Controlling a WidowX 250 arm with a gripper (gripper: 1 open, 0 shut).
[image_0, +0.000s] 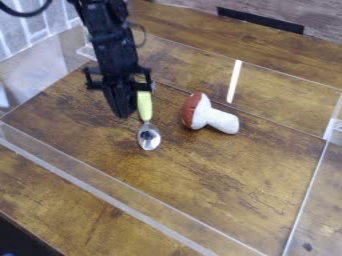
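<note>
My black gripper is raised above the wooden surface, blurred, at the upper left of the camera view. Just right of and below it lies a spoon with a pale yellow-green handle and a silver bowl. To the right of the spoon rests a white object with a red end, lying on its side. Whether the fingers are open or shut is unclear.
Clear panel edges border the wooden work area on the left and right. A white strip is at the upper right. The lower half of the surface is bare.
</note>
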